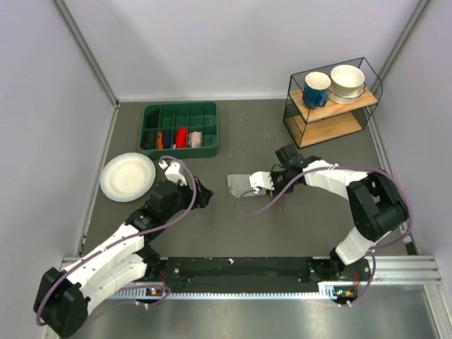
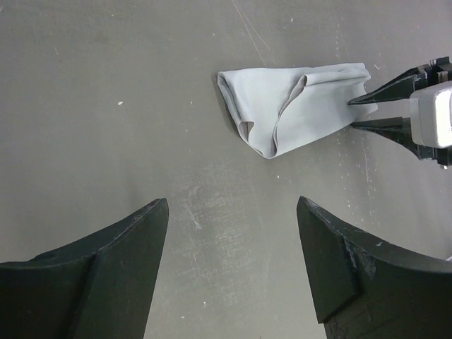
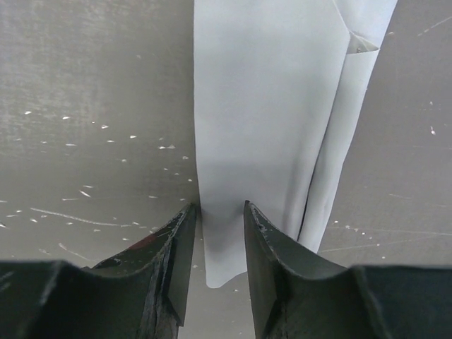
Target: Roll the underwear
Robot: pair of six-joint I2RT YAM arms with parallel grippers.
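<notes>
The underwear (image 1: 241,183) is a pale grey cloth lying folded in a narrow strip at the table's centre, with a raised fold along one long side in the left wrist view (image 2: 282,106). My right gripper is down at one end of it, part open, one fingertip at the cloth's edge and the other over the cloth; whether it pinches any fabric is not clear. My left gripper stands open over bare table, left of and apart from the cloth in the top view.
A white plate (image 1: 128,165) lies at the left. A green compartment tray (image 1: 197,110) with small items stands behind. A wire shelf (image 1: 321,126) with mug and bowls stands at back right. The front centre of the table (image 1: 233,229) is clear.
</notes>
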